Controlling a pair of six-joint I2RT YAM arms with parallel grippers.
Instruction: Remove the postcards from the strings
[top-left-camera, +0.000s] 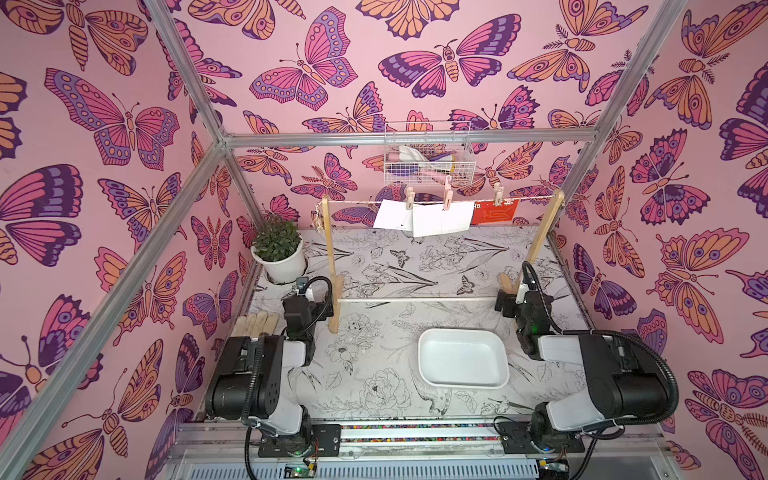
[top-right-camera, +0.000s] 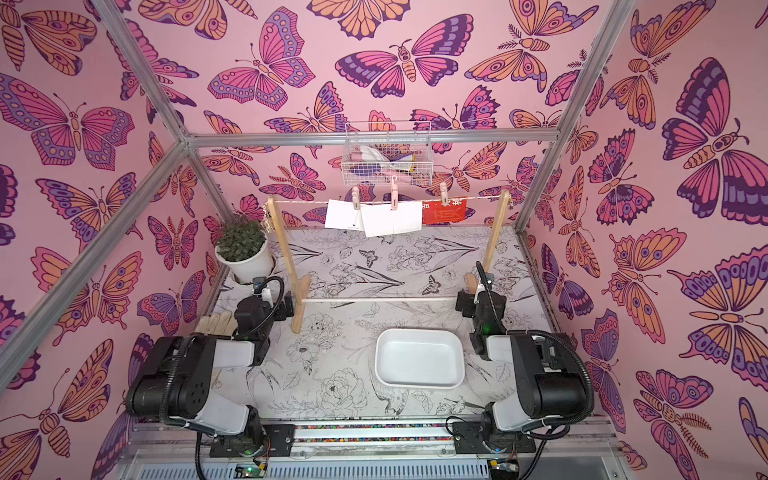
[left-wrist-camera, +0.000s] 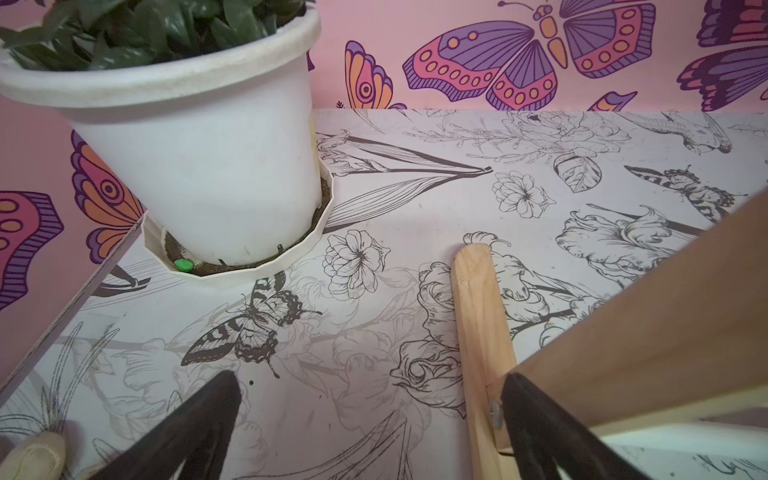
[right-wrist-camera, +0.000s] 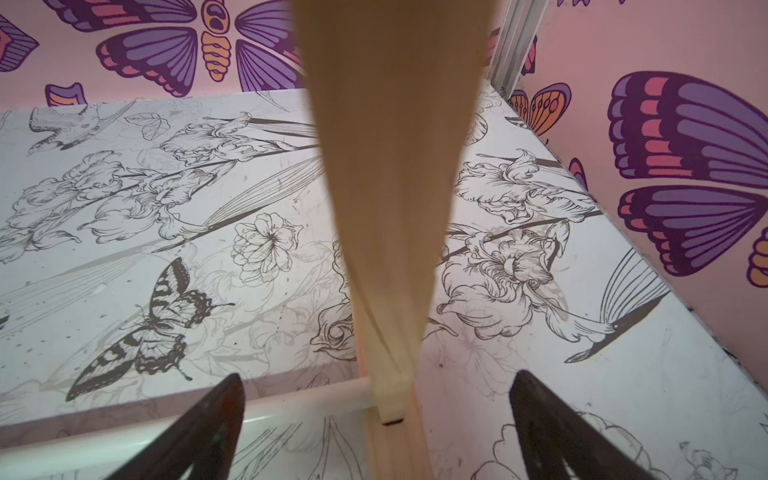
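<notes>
Two white postcards and a red one hang in a row from the string (top-left-camera: 360, 202) at the back, held by wooden clothespins. The left white postcard (top-left-camera: 393, 215) partly overlaps the middle white postcard (top-left-camera: 442, 220); the red postcard (top-left-camera: 494, 211) is at the right. Each has a clothespin near its top, such as the middle clothespin (top-left-camera: 448, 197). My left gripper stands open and empty beside the left wooden post, well below the string. Open as well, my right gripper faces the right wooden post (right-wrist-camera: 388, 240), apart from the postcards. Neither wrist view shows any postcard.
A white tray (top-left-camera: 463, 382) lies empty on the table's right half. At the back left stands a potted plant (top-left-camera: 278, 248). The left post (top-left-camera: 329, 240) and a white crossbar near table height bound the rack. A wire basket (top-left-camera: 429, 172) hangs behind the string.
</notes>
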